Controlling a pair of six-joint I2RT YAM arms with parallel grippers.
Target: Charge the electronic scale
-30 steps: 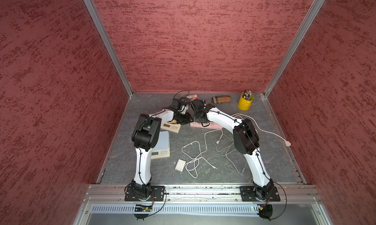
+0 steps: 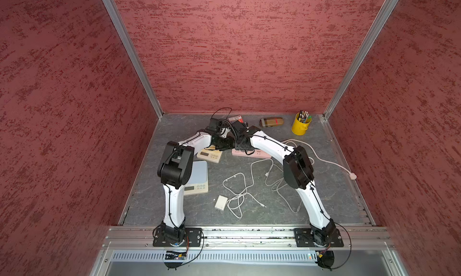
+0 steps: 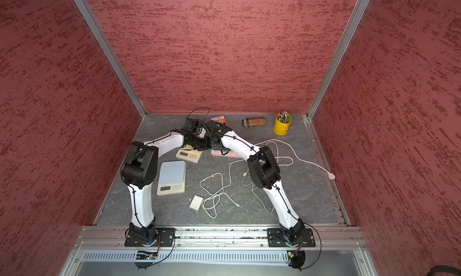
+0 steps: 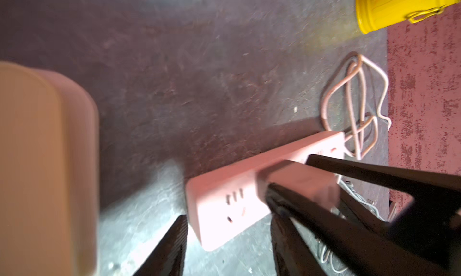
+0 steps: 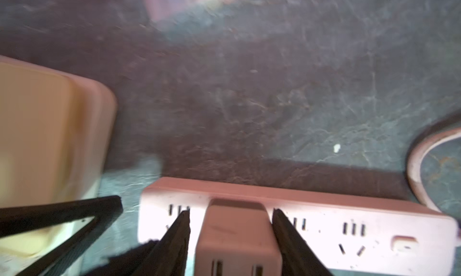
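Note:
A pale charger block (image 5: 240,237) stands on the pink-white power strip (image 5: 317,228). My right gripper has its fingers close on both sides of the block; whether both press on it I cannot tell. In the left wrist view, my left gripper is open by the strip's near end, with nothing gripped between its fingers. A beige scale (image 3: 189,154) sits left of the strip, partly under the left arm. Farther forward is a second scale (image 3: 171,178) with a pale blue-grey plate. A white charging cable (image 3: 214,199) lies loose on the table.
A small white box (image 3: 196,202) lies beside the cable. Another grey-white cable (image 2: 278,182) runs under the right arm. At the back are a brown case (image 2: 271,121) and a yellow pen bucket (image 2: 299,127). The strip's lead ends in a plug (image 2: 353,176).
Compared with a second ago, my right gripper and the power strip have shifted slightly left. The left arm has also edged left. The scales and loose cable have not moved.

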